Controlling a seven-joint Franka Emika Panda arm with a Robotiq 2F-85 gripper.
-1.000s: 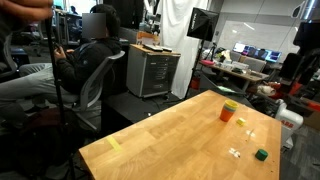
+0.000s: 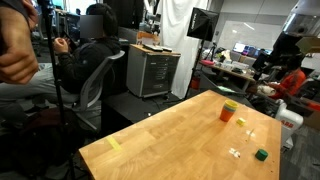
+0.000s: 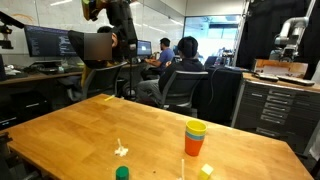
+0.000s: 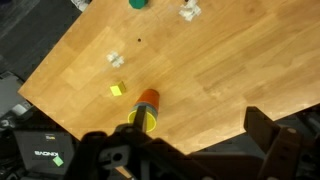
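My gripper is open in the wrist view, its two dark fingers wide apart above the wooden table, nothing between them. In exterior view 1 the gripper hangs high at the upper right, well above the tabletop. An orange cup with a yellow cup at its top stands upright on the table. In the wrist view the yellow cup lies behind the left finger. Near the cups is a small yellow block. A green round object and white pieces lie farther off.
Much of the wooden table is bare. A strip of yellow tape marks its left part. Beyond the table stand office chairs and a grey drawer cabinet. A seated person is in the background.
In exterior view 1 my arm has shifted and turned at the upper right, so the gripper's fingers show more. A dark shape at the left edge has come farther into view. The tabletop objects have stayed put.
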